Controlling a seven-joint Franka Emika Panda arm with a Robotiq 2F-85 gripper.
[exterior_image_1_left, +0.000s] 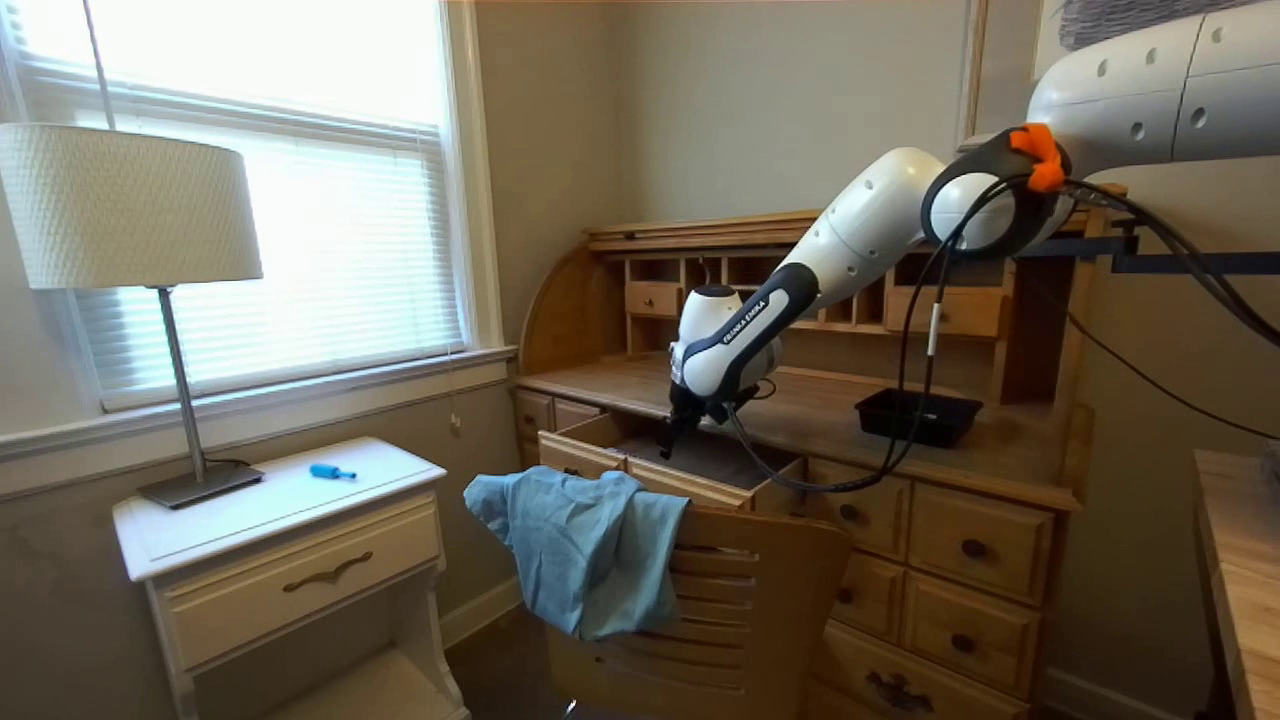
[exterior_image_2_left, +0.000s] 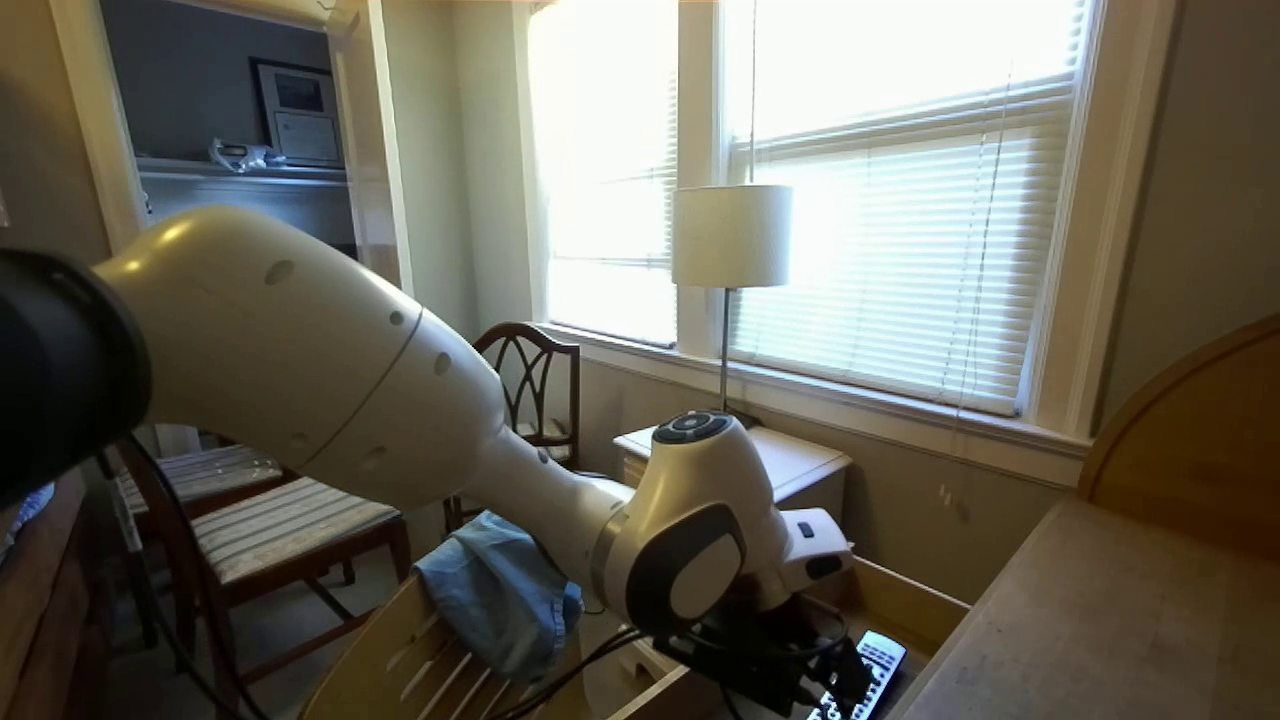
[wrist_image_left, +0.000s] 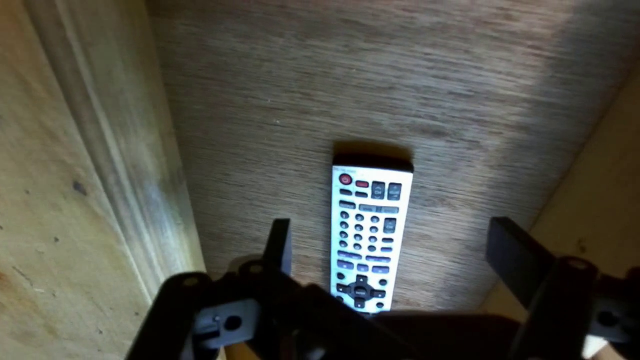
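In the wrist view a white remote control (wrist_image_left: 360, 240) with dark buttons lies flat on the wooden floor of an open desk drawer (wrist_image_left: 360, 78). My gripper stands open above it, one finger to either side of the remote and both apart from it. The remote's lower end is hidden behind the gripper's body. From exterior view 1, the gripper (exterior_image_1_left: 672, 446) reaches down into the pulled-out drawer (exterior_image_1_left: 720, 460). Part of the remote (exterior_image_2_left: 878, 660) also shows beside the gripper in exterior view 2.
Drawer walls (wrist_image_left: 114, 150) rise close on both sides. A chair (exterior_image_1_left: 756, 576) with a blue cloth (exterior_image_1_left: 588, 540) stands before the drawer. On the desk sits a black tray (exterior_image_1_left: 918, 416); a blue object (exterior_image_1_left: 332, 472) lies on the white side table (exterior_image_1_left: 276, 480).
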